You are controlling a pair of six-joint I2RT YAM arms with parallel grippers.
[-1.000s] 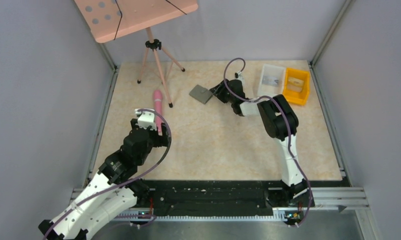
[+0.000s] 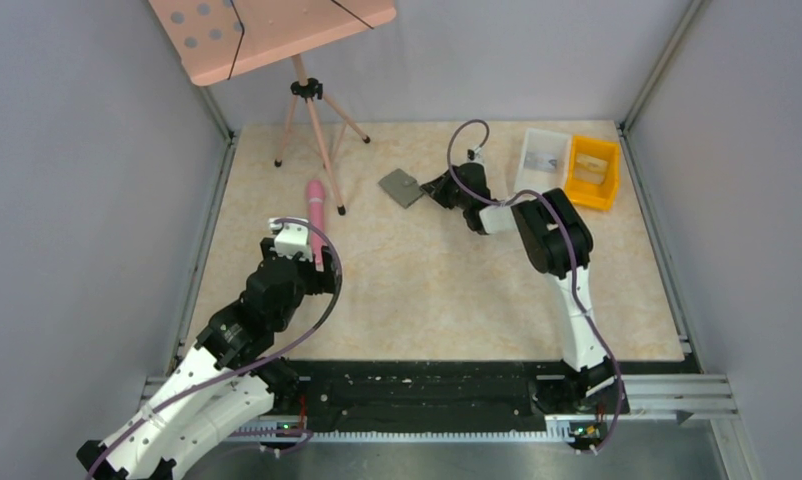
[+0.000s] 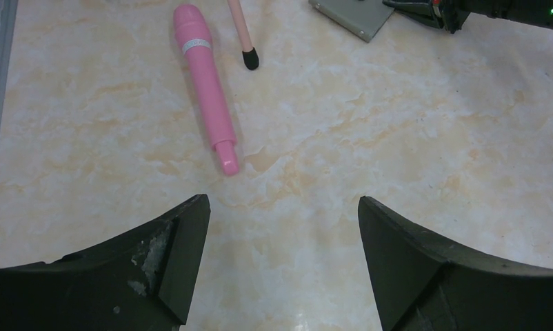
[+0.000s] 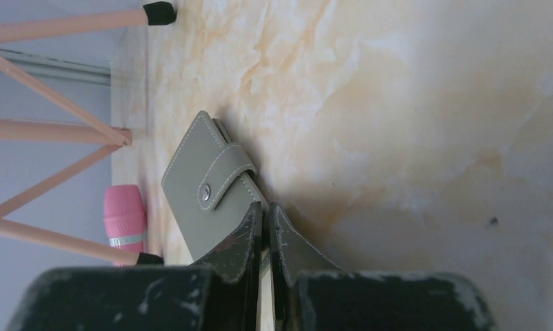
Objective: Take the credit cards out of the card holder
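Observation:
The grey-green card holder lies flat on the table with its strap and snap across the edge, fastened as it seems. No credit cards show. My right gripper is shut at the holder's edge, the fingertips touching or almost touching it beside the strap; nothing clearly shows between them. Part of the holder is hidden behind those fingers. Far from the holder, at the table's left front, my left gripper stands open, with only bare table showing between its fingers.
A pink microphone-like object lies just beyond the left gripper. Behind it stands a pink tripod, one leg close to the holder's left. White and yellow bins sit at the back right. Mid-table is clear.
The right gripper's fingers look closer together at the holder's edge than about a second ago, with a slight shift of the hand. The holder and left arm appear still.

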